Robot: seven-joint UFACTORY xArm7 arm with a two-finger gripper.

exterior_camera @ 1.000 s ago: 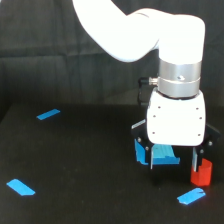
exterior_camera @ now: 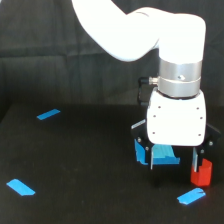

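Note:
My gripper [exterior_camera: 173,160] hangs low over the right side of the dark table, its two fingers apart, so it looks open. Behind and partly under it lies a blue object [exterior_camera: 165,155], mostly covered by the white hand. A small red block [exterior_camera: 202,174] rests on the table just right of the gripper, beside the right finger. Whether either finger touches the blue object or the block cannot be made out.
Short blue strips lie flat on the table: one front left [exterior_camera: 20,187], another back left [exterior_camera: 48,114], and a third blue strip [exterior_camera: 191,196] in front of the red block. The table's middle and left are otherwise clear. Dark cloth hangs behind.

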